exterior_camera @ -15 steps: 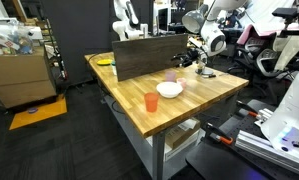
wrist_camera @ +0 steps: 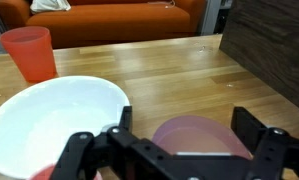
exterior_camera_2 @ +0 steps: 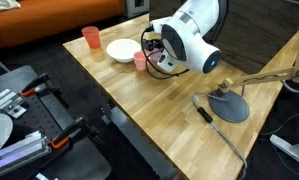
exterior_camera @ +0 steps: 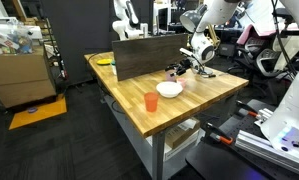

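A mauve-pink cup (wrist_camera: 201, 133) shows between the spread fingers of my gripper in the wrist view; they stand open on either side of it. Whether they touch it, I cannot tell. In exterior view 1 the gripper (exterior_camera: 176, 70) is low, just at the pink cup behind the white bowl (exterior_camera: 169, 89). A second, lighter pink cup (exterior_camera_2: 140, 61) stands beside the bowl (exterior_camera_2: 121, 48) in exterior view 2; only its edge peeks in at the wrist view's bottom left. Farther off, past the bowl, is an orange-red cup (wrist_camera: 29, 54).
A dark upright panel (exterior_camera: 144, 57) runs along the table's back edge, close to the arm. On the robot's side lie a stand with a round base (exterior_camera_2: 226, 108) and a cable. The wooden tabletop's front stretch (exterior_camera_2: 174, 120) is clear.
The gripper has come down and to the left in exterior view 1, to the pink cup behind the bowl. Cups and bowl appear unmoved.
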